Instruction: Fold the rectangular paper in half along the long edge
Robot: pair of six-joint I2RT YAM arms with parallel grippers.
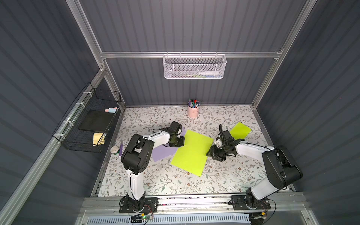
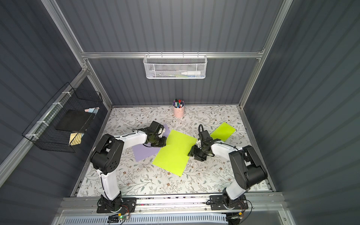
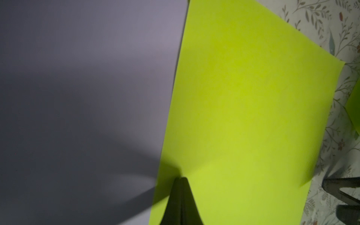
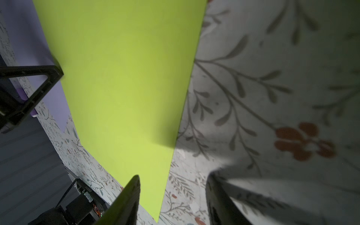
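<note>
A large lime rectangular paper [image 1: 191,153] lies flat mid-table, beside a lilac paper [image 1: 161,153] on its left. My left gripper is shut at the lime sheet's left long edge, its tips low over that edge; whether paper is between them does not show. My right gripper stands open at the lime sheet's right edge, one finger over the paper and the other over the patterned table.
A smaller lime sheet [image 1: 240,129] lies at back right. A pink pen cup [image 1: 193,111] stands at the back. A black wire basket [image 1: 88,131] hangs on the left wall. The front table strip is clear.
</note>
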